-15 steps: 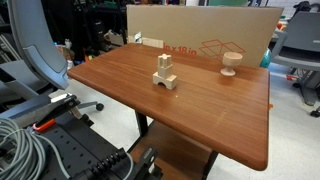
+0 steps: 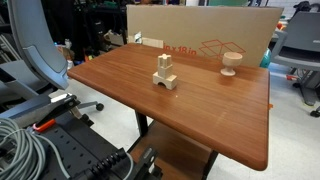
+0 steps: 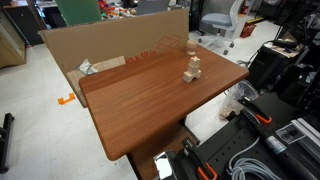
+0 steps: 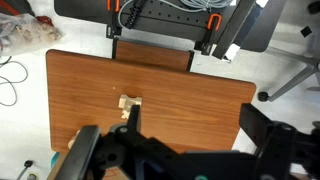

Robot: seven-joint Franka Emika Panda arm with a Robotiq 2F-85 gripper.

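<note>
A small stack of pale wooden blocks (image 2: 165,75) stands upright on the brown table, with a wider arch-like piece low down and smaller blocks above. Farther back on the table is a pale cup-shaped object (image 2: 231,62) on a short foot. Both the block stack (image 3: 192,70) and the cup (image 3: 191,46) show in the second exterior view. From above, the wrist view shows the blocks (image 4: 129,102) left of centre. My gripper is high over the table, its dark fingers spread wide apart and nothing visible between them. The exterior views do not show its fingers.
A cardboard panel (image 3: 120,45) stands along the table's far side. Much of the brown tabletop (image 2: 215,105) is bare. The robot's dark base stand (image 2: 90,145), with loose cables (image 2: 25,145), is at the near side. An office chair (image 3: 222,20) stands beyond the table.
</note>
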